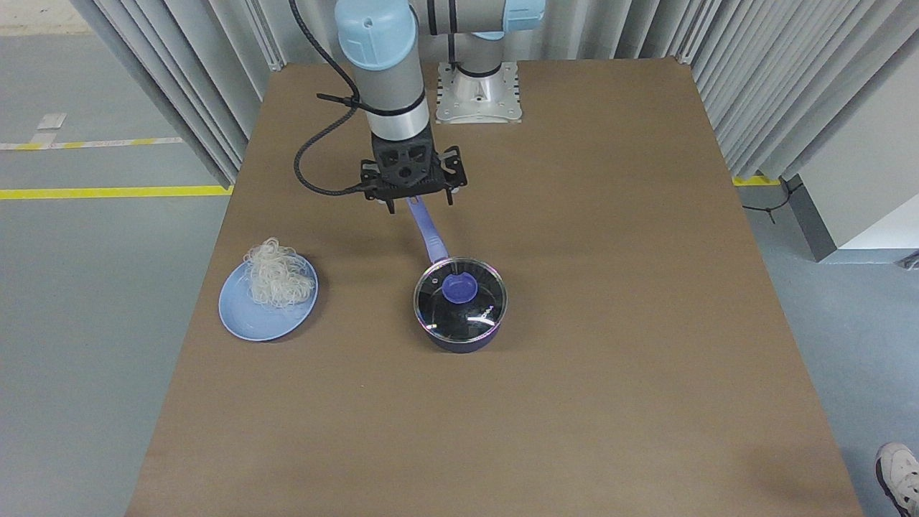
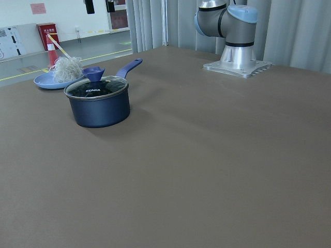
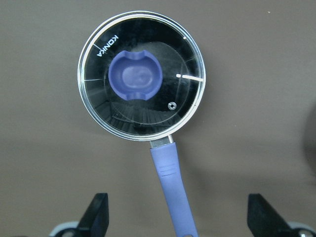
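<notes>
A dark blue saucepan (image 2: 99,110) with a glass lid and blue knob (image 1: 459,288) sits mid-table, its lilac handle (image 3: 170,187) pointing toward the robot base. To its left in the front view, a blue plate (image 1: 251,320) holds white noodle-like strands (image 1: 277,274). My gripper (image 1: 420,210) hangs above the far end of the handle, open, with nothing between its fingers; in the wrist view its fingertips (image 3: 100,210) flank the handle from above, well apart from it. In the left view only the fingertips show at the top edge.
The brown table (image 1: 620,345) is clear on the right and in front. The robot's base (image 1: 479,99) stands at the back edge, with grey curtains behind it.
</notes>
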